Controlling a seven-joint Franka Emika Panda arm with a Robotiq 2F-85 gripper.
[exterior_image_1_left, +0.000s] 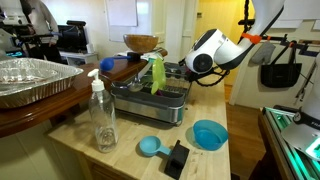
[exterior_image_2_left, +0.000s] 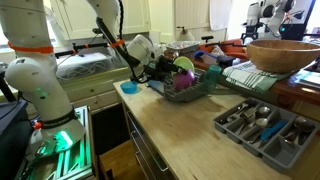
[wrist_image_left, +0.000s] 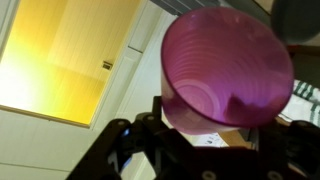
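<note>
A translucent pink cup (wrist_image_left: 225, 65) fills the upper middle of the wrist view. My gripper is shut on it, with its dark fingers low in that view and the cup's lower part between them. In exterior view 2 the pink cup (exterior_image_2_left: 183, 80) shows at the near end of the dish rack (exterior_image_2_left: 205, 88), beside my gripper (exterior_image_2_left: 160, 72). From exterior view 1 my gripper (exterior_image_1_left: 190, 73) appears at the right end of the metal rack (exterior_image_1_left: 150, 103); I cannot make out the cup's lower edge against the rack there.
A green plate (exterior_image_1_left: 157, 75) stands upright in the rack. In front of it are a blue bowl (exterior_image_1_left: 209, 135), a small blue cup (exterior_image_1_left: 150, 146) and a clear pump bottle (exterior_image_1_left: 102, 115). A cutlery tray (exterior_image_2_left: 268, 130) lies beyond a clear stretch of wooden counter (exterior_image_2_left: 185, 135).
</note>
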